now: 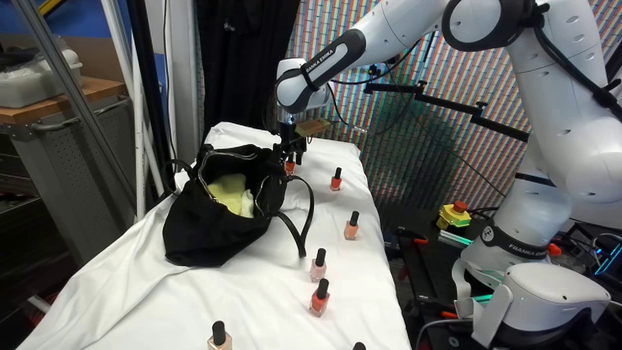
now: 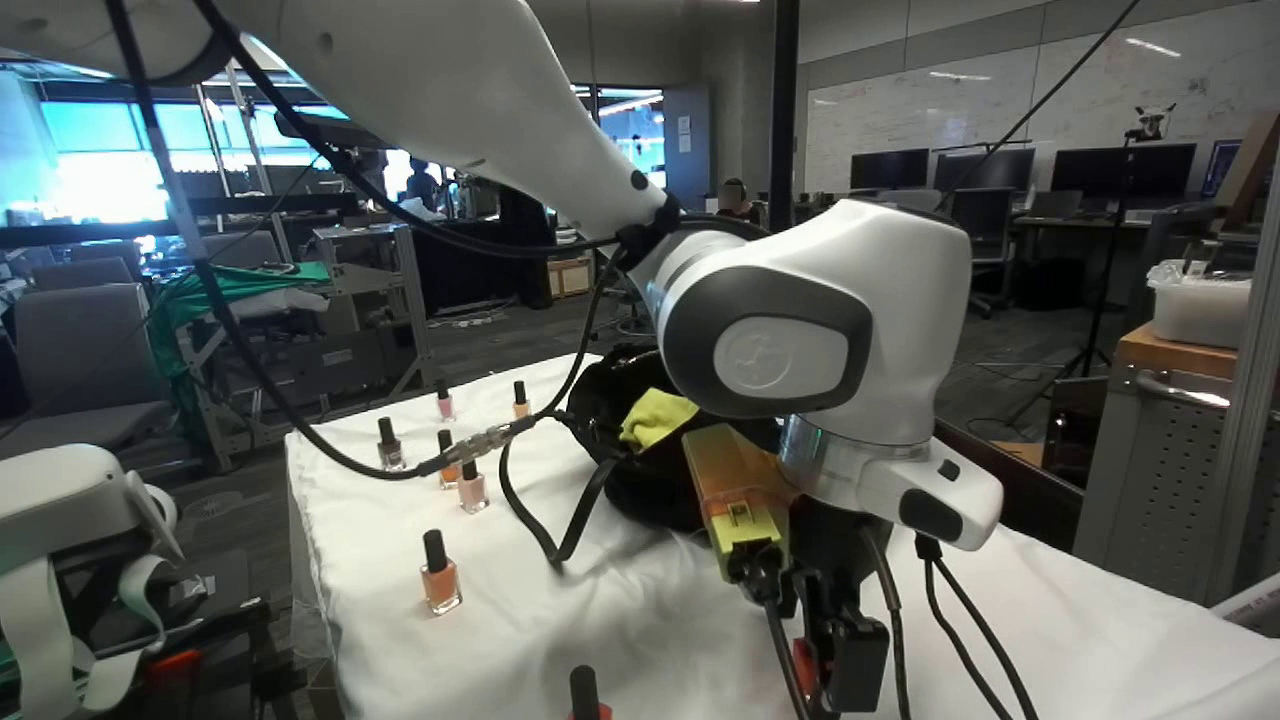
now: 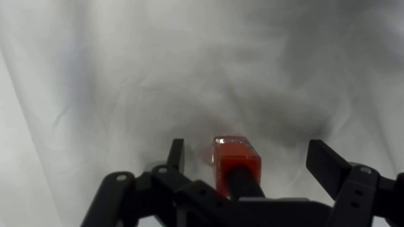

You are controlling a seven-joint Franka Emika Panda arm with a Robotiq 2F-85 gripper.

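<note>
A red nail polish bottle [image 3: 237, 153] with a black cap stands upright on the white cloth. My gripper is open around it, with one finger [image 3: 176, 155] to its left and the other farther off to its right, neither touching it. In exterior view 1 the gripper [image 1: 293, 156] is low over this bottle [image 1: 289, 167] at the far end of the table, behind the black bag [image 1: 201, 233]. In exterior view 2 the bottle [image 2: 805, 667] is mostly hidden by the fingers. The bag stands open with yellow cloth [image 1: 228, 191] inside.
Several more polish bottles stand along the table's right side, among them a red one [image 1: 336, 180], an orange one [image 1: 351, 226] and a pink one [image 1: 318, 266]. The bag's strap [image 1: 298, 238] lies across the cloth [image 1: 262, 303].
</note>
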